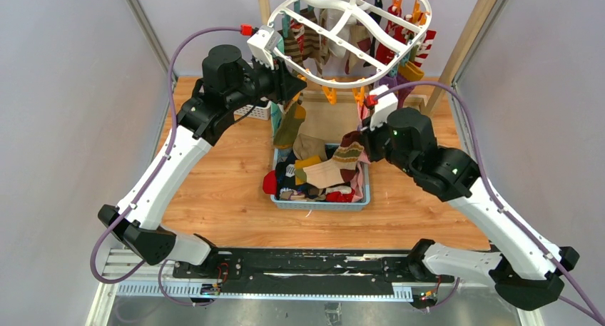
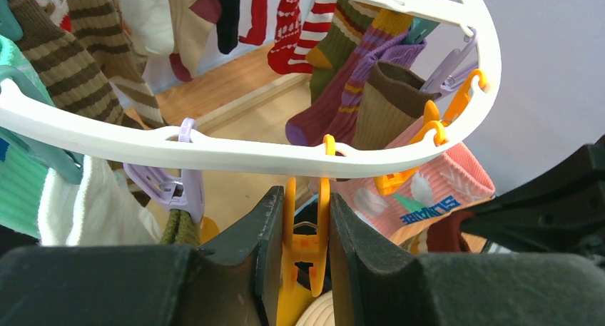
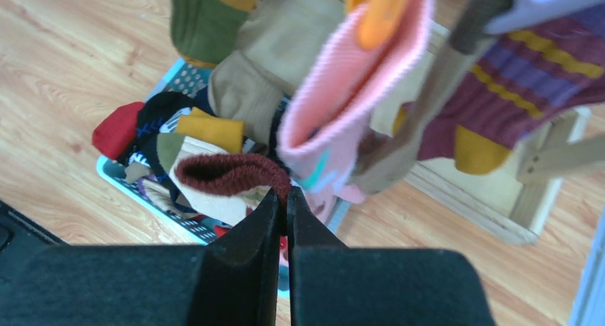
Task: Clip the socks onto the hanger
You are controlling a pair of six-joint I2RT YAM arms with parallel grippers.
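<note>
The white hanger hangs at the top, with socks clipped round it. My left gripper is shut on an orange clip that hangs from the hanger's near rim. My right gripper is shut on the dark red cuff of a sock. In the top view this sock, with cream, brown and green bands, dangles from the right gripper over the basket. A pink sock hangs from another orange clip, close to the right gripper. The clip's tips are partly hidden by my left fingers.
A blue basket below holds several more socks. Behind it lies a wooden tray. Hanging green and purple-striped socks flank the space under the near rim. The wooden floor in front is clear.
</note>
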